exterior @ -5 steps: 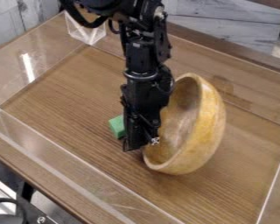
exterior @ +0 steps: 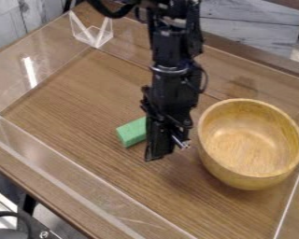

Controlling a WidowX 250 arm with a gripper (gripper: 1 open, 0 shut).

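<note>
My gripper (exterior: 160, 142) hangs low over the middle of the wooden table, shut, with nothing visible between its fingers. A green block (exterior: 132, 133) lies on the table just left of it, partly behind it. A large yellow bowl (exterior: 249, 154) sits upright to the gripper's right, close beside it.
Bare table (exterior: 64, 112) spreads to the left and front. A clear plastic piece (exterior: 92, 28) is at the back left. A pale board (exterior: 252, 28) runs along the back right. Dark cables hang past the lower-left edge.
The bowl, tilted and close under the gripper a second ago, now rests upright further right. The gripper has lifted slightly and shifted a little.
</note>
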